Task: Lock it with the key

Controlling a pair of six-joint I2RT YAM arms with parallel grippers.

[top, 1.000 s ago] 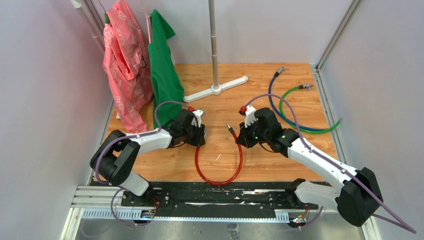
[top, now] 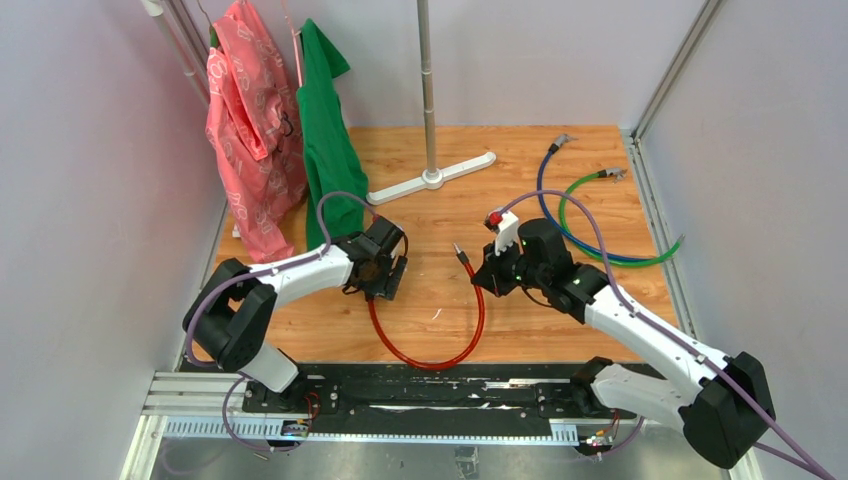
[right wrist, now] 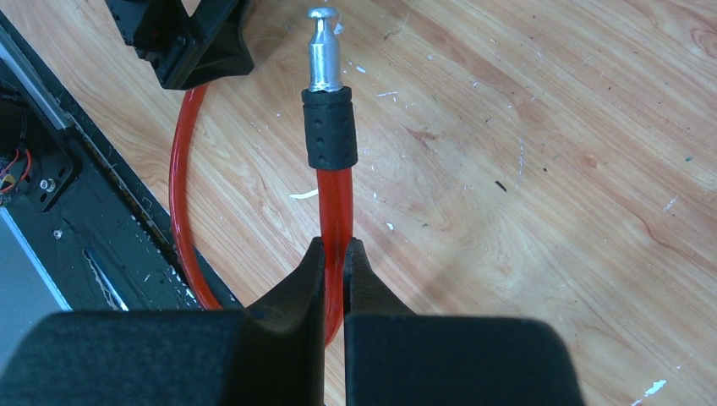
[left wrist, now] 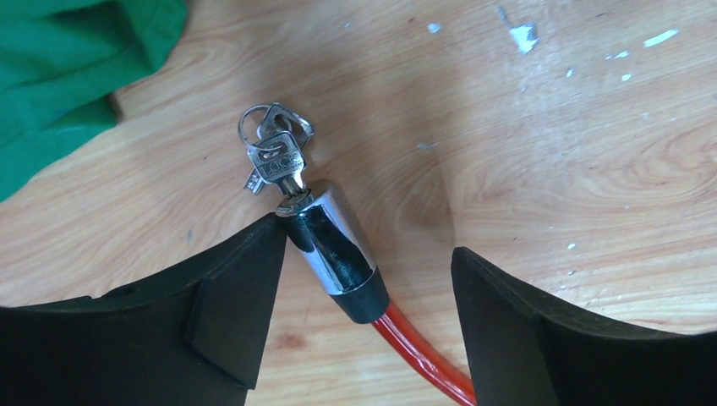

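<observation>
A red cable lock forms a U on the wooden table, its red cable (top: 430, 365) bowing towards the front edge. In the left wrist view its chrome lock head (left wrist: 334, 241) shows with a key (left wrist: 277, 159) in the end, a ring and second key attached. My left gripper is open around the head; the head lies close to the left finger, and I cannot tell whether they touch. My right gripper is shut on the red cable, just behind a black collar (right wrist: 330, 131) and the bare metal pin (right wrist: 324, 55).
A blue cable (top: 600, 250) and a green cable (top: 640, 262) lie at the right. Behind the left arm hang a green cloth (top: 330, 150) and a pink cloth (top: 255, 130). A white stand base (top: 432, 180) sits at the back. Table between the grippers is free.
My left gripper has turned and shifted left and slightly forward, and its fingers have spread. The left cable end has moved left too. The right gripper has hardly moved.
</observation>
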